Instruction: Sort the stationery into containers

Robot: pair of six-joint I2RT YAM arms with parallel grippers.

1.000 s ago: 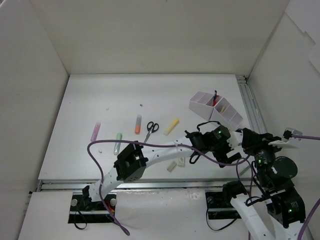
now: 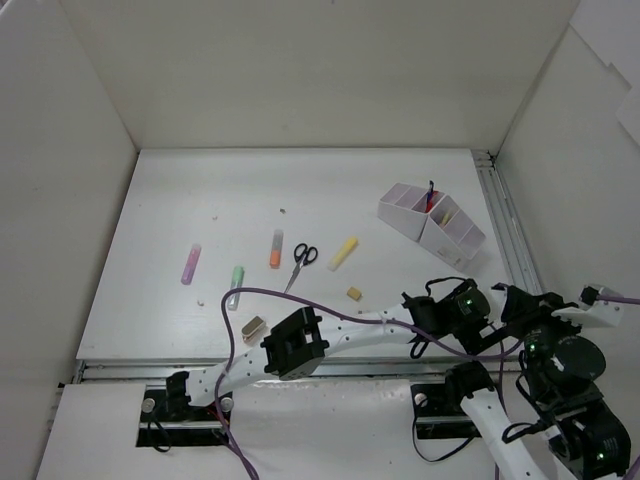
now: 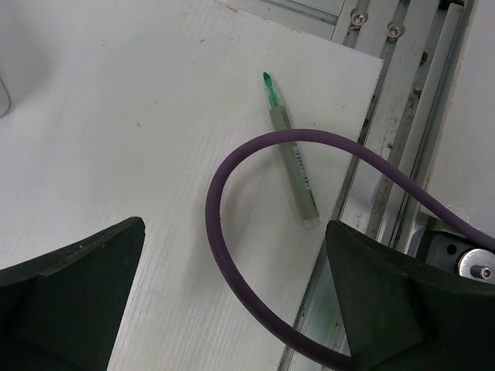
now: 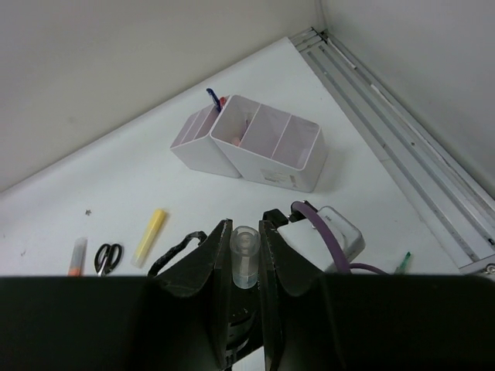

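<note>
The left arm stretches low across the table's front to the right; its gripper stands open over a green pen (image 3: 290,158) at the table edge, a purple cable looping between. My right gripper is shut on a clear cylindrical item (image 4: 244,265), seen end-on. A white compartmented organizer (image 2: 450,240) holds some pens at the back right. Loose on the table lie a pink marker (image 2: 191,264), a light green one (image 2: 235,287), an orange one (image 2: 276,249), scissors (image 2: 305,255), a yellow marker (image 2: 343,253) and a small tan block (image 2: 354,293).
A pale block (image 2: 253,329) lies at the front beside the left arm. Walls enclose the back and sides; metal rails (image 4: 387,131) run along the right edge. The back left of the table is mostly clear. Both arms crowd the front right corner.
The left arm has moved rightward and toward the front, uncovering more of the table middle. The right arm has shifted slightly rightward.
</note>
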